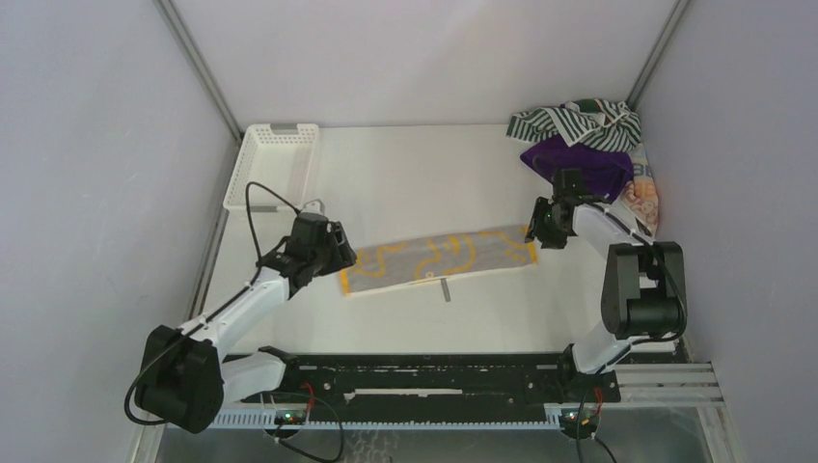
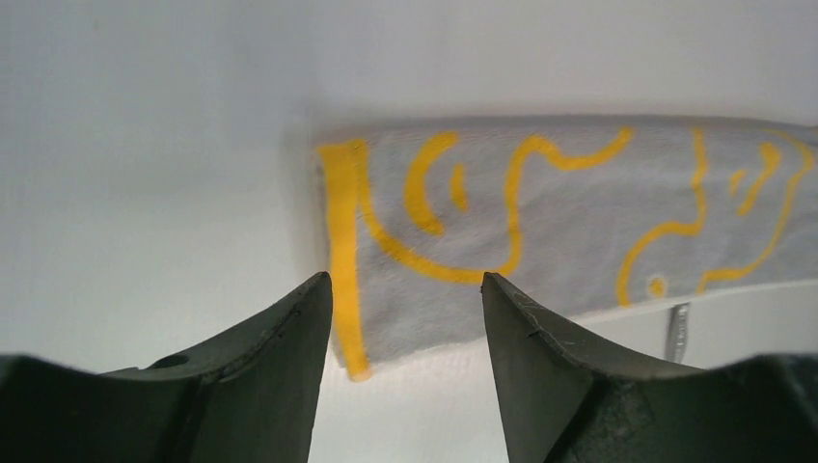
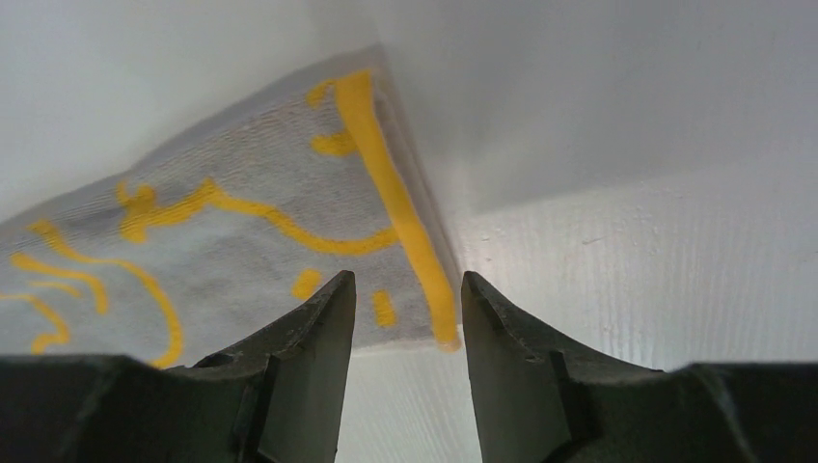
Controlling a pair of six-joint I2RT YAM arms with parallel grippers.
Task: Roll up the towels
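A grey towel with yellow patterns lies flat as a long narrow strip across the middle of the table. My left gripper hangs over its left end; in the left wrist view that yellow-edged end shows beyond open fingers with nothing between them. My right gripper is over the towel's right end, also open and empty; the right wrist view shows the yellow edge just beyond its fingertips.
A white basket stands at back left. Striped, purple and patterned towels are piled at back right. The table is otherwise clear behind and in front of the grey towel.
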